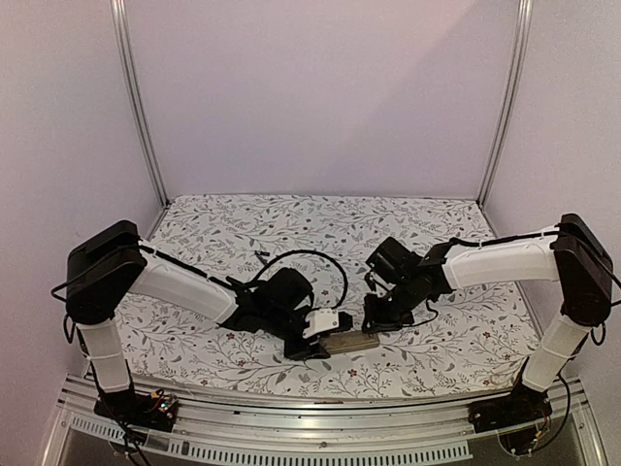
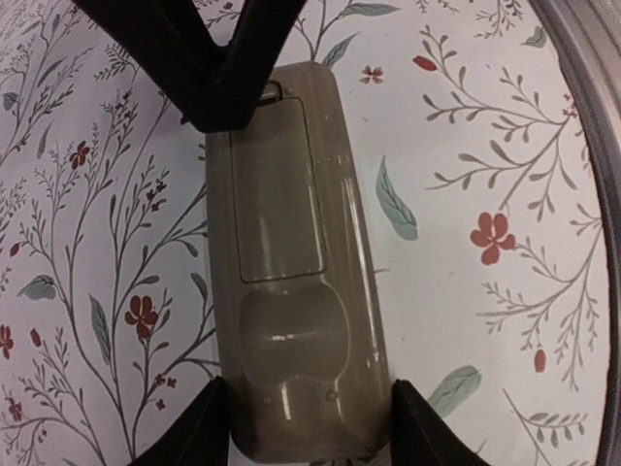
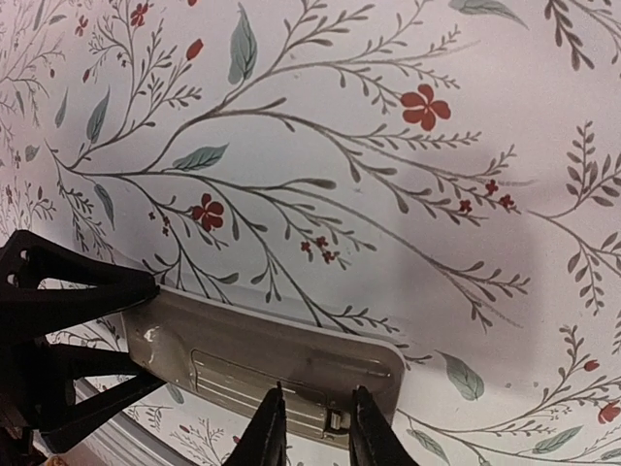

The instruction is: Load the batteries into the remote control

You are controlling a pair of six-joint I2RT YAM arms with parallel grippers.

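The grey-brown remote control [image 2: 291,330] lies with its back up, its rectangular cover panel [image 2: 277,194] sitting in the casing. My left gripper is shut on one end of it, a finger along each side. At the opposite end, my right gripper is slightly open over the casing. A small shiny spot [image 3: 335,420] shows between its fingertips, by the end of the panel; I cannot tell whether they touch it. In the top view, the remote [image 1: 351,342] spans the gap between both grippers. No loose battery is visible.
The flower-patterned table [image 1: 437,359] is clear behind and to the right of the arms. A metal rail [image 1: 320,417] runs along its front edge. A black cable [image 1: 335,262] arches over the left gripper.
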